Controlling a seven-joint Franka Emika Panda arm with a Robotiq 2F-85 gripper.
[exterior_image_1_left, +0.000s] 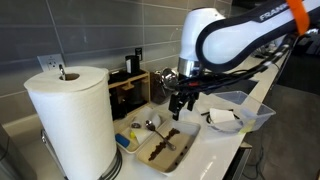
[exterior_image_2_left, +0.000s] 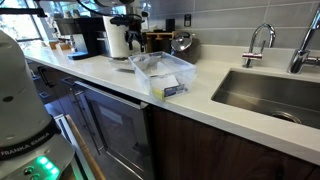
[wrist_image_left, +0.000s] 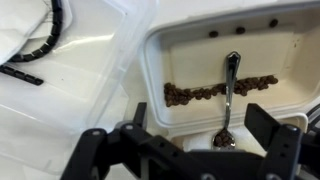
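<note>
My gripper stands open above the near side of a cream tray, its two dark fingers wide apart. A metal spoon lies across the tray's rim, its bowl down between the fingers in the wrist view and holding some dark beans. Across the tray runs a row of brown beans, with a few loose ones by the far wall. Nothing is held. In exterior view 1 the gripper hangs over the back of the tray, clear of the spoon.
A clear plastic bin with a white item and black coiled cable sits beside the tray. A paper towel roll stands at the left. Behind are a dark coffee machine and a glass jar. The sink is farther along the counter.
</note>
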